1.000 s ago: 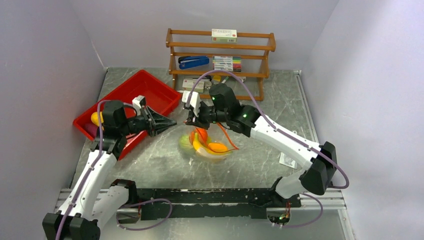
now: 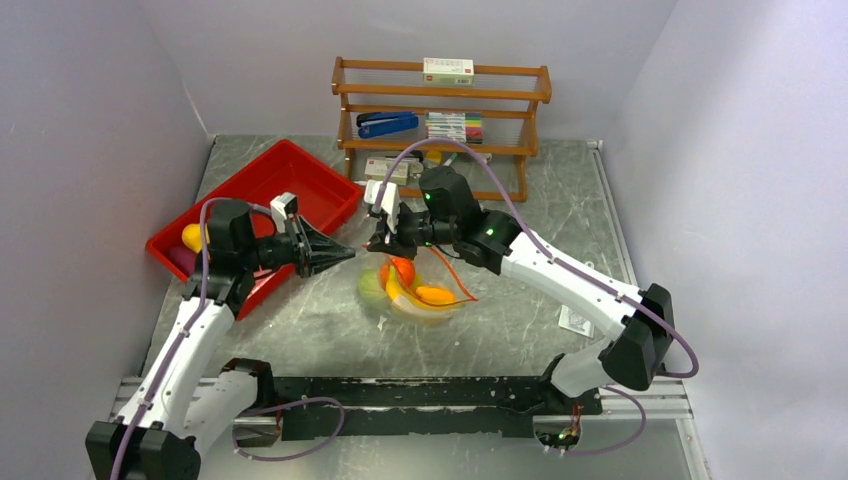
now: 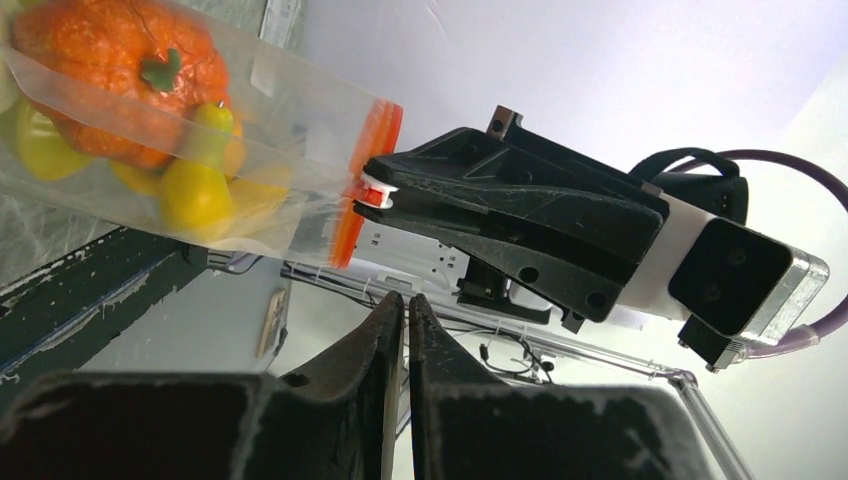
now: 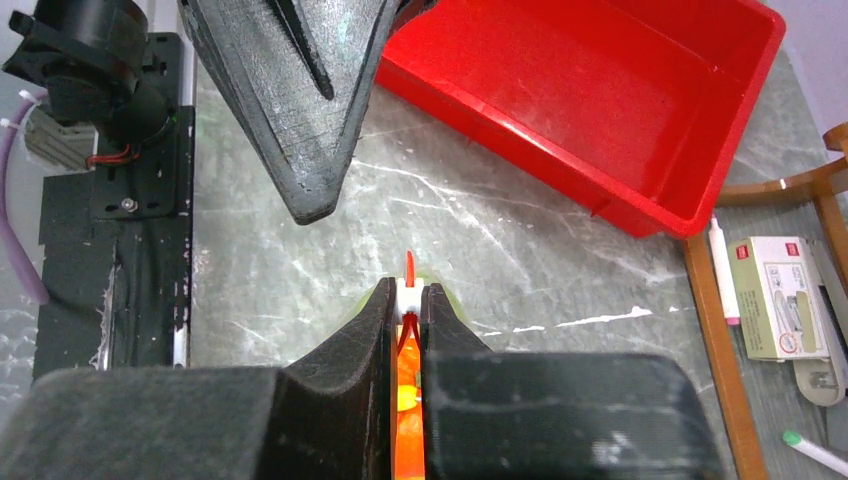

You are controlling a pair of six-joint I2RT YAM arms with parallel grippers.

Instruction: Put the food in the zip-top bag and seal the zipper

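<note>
A clear zip top bag (image 3: 290,185) with an orange-red zipper strip (image 3: 345,240) holds an orange pumpkin (image 3: 130,60), a yellow pear (image 3: 195,195) and other food. In the top view, the pumpkin (image 2: 397,271), a banana (image 2: 400,297) and a pale green item (image 2: 372,285) show through the plastic. My right gripper is shut on the white zipper slider (image 4: 409,298), above the table. Facing it from the left, my left gripper has its fingertips together with nothing visible between them.
A red bin (image 2: 285,165) at the back left holds a yellow item (image 2: 192,237) and a dark red one. Behind stands a wooden rack (image 2: 440,95) with boxes and a blue stapler. The table's right side (image 2: 560,200) is mostly clear.
The right gripper looks nearly still from above. My left gripper has just closed next to the bag's orange-red zipper strip without catching hold of it.
</note>
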